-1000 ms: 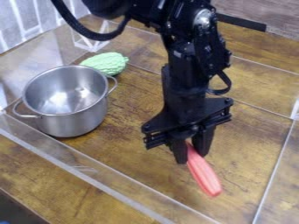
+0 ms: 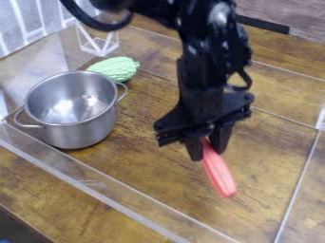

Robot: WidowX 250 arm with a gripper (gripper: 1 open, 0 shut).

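The black gripper (image 2: 203,142) is at the middle of the view, shut on a long pink object (image 2: 219,173) that hangs from between its fingers, slanting down to the lower right over the wooden table (image 2: 127,195). The arm is blurred, and the upper end of the pink object is hidden by the gripper.
A steel pot (image 2: 70,109) with two handles stands at the left. A pale green, ridged object (image 2: 114,68) lies behind it. Clear panels edge the left side. The table right of and below the gripper is mostly bare.
The gripper and the pink object have shifted slightly upward since about a second ago. The pot and green object have not moved.
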